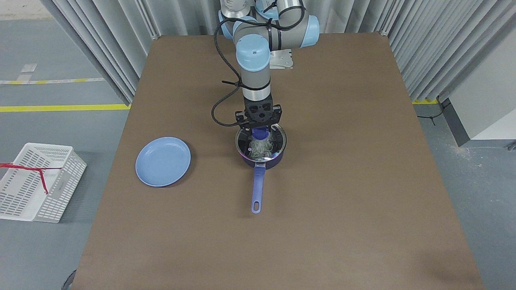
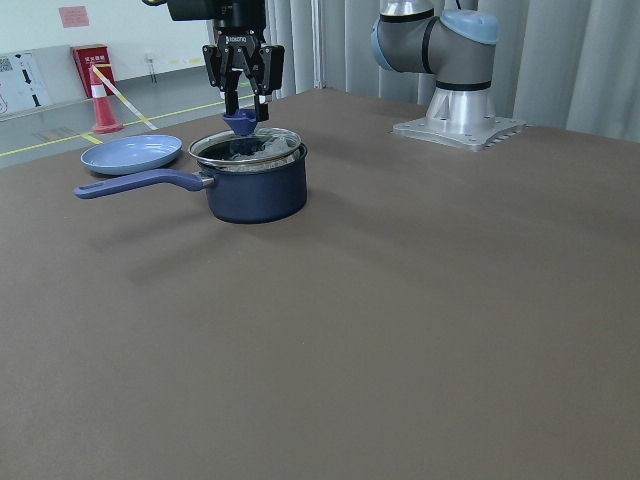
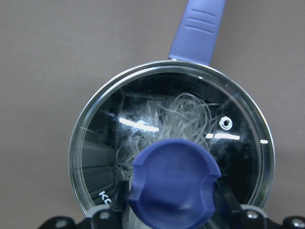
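A navy saucepan (image 2: 258, 200) with a long blue handle (image 1: 257, 188) stands mid-table, translucent tangled strands inside. Its glass lid (image 2: 215, 150), with a blue knob (image 3: 174, 183), lies over the pot's mouth, seen through from above in the wrist view. My gripper (image 2: 243, 95) is directly over the pot with its fingertips at either side of the knob, shut on it as far as the wrist view shows. A light blue plate (image 1: 162, 161) lies flat to the pot's left in the front view.
The table (image 1: 348, 203) is clear right of the pot and in the foreground. The robot base (image 2: 460, 125) stands at the back. A white basket (image 1: 63, 188) is on the floor off the table's left side.
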